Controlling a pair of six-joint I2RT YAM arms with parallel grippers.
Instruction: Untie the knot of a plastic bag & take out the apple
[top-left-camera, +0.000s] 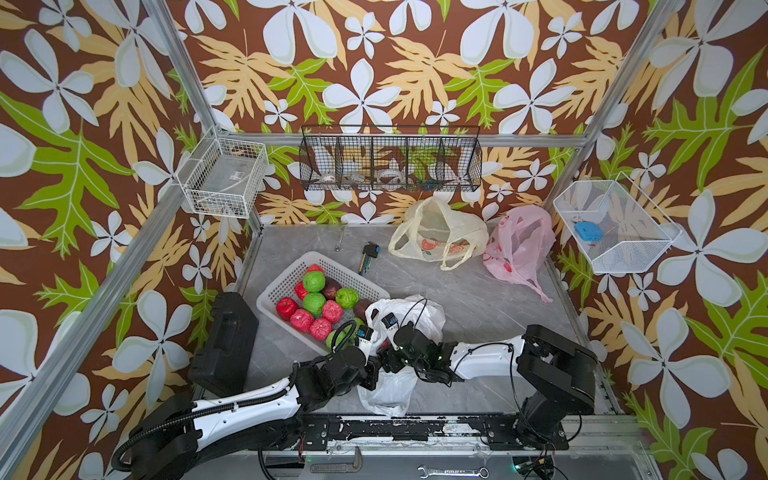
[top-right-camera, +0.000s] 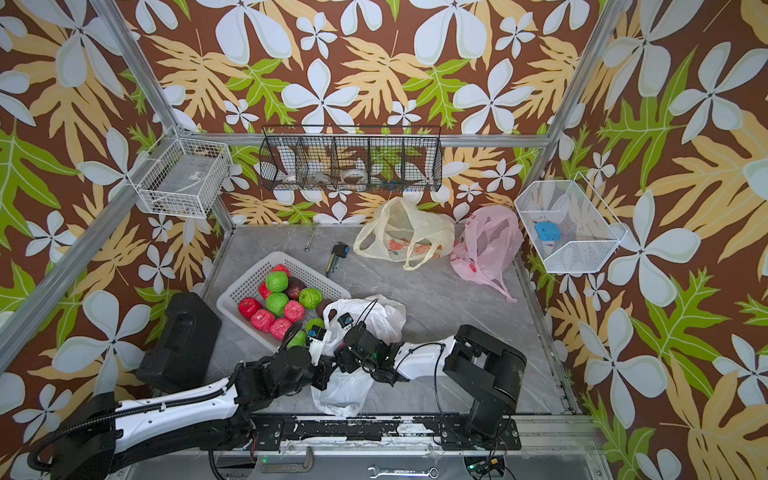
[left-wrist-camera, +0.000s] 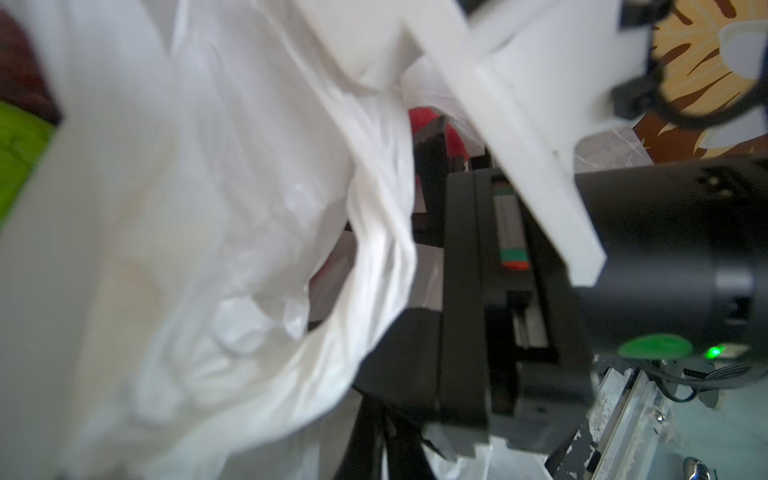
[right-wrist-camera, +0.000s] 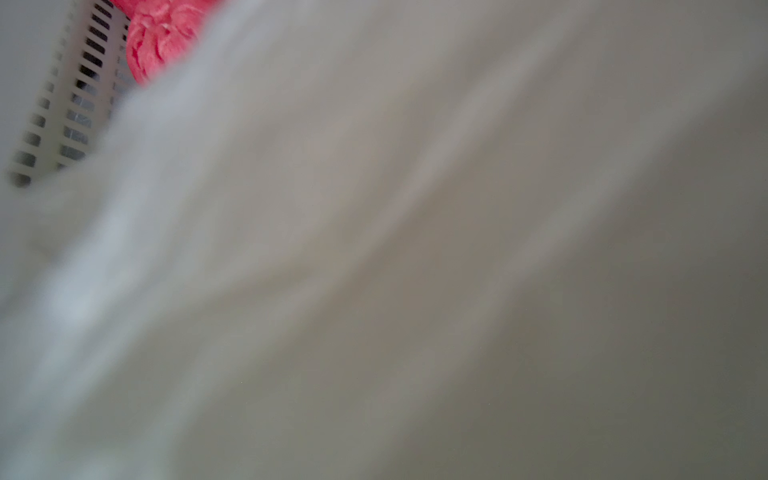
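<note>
A white plastic bag (top-left-camera: 424, 316) lies on the grey table, with both grippers at its middle. In the left wrist view a twisted strand of white plastic (left-wrist-camera: 376, 264) loops beside the other gripper's black body, with some red behind it. My left gripper is shut at the bottom edge of that view; whether plastic is between its fingertips is unclear. My right gripper (top-left-camera: 388, 356) reaches into the bag; blurred white plastic fills its wrist view, hiding its fingers. The bag's contents are mostly hidden.
A grey basket (top-left-camera: 273, 288) of red and green fruit stands at the back left of the bag. A cream bag (top-left-camera: 436, 232), a pink bag (top-left-camera: 516, 248) and a small tool (top-left-camera: 368, 257) lie at the back. A black case (top-left-camera: 224, 344) is at the left.
</note>
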